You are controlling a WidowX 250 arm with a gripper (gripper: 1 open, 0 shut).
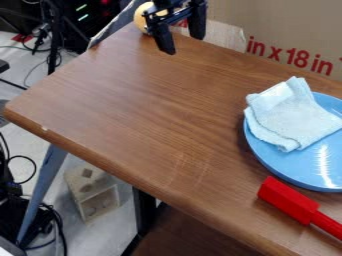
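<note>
My black gripper (179,32) hangs at the top of the camera view, over the back of the wooden table, its two dark fingers spread apart with nothing visible between them. At the right, a pale blue folded cloth (283,115) lies on a blue plate (314,168). A red-handled tool (289,200) lies near the front right edge, below the plate, partly cut off by the frame.
The wooden table (134,110) is clear across its middle and left. A cardboard box (287,40) stands behind it, with a round yellowish object (142,18) behind the gripper. Cables and floor show left of the table edge.
</note>
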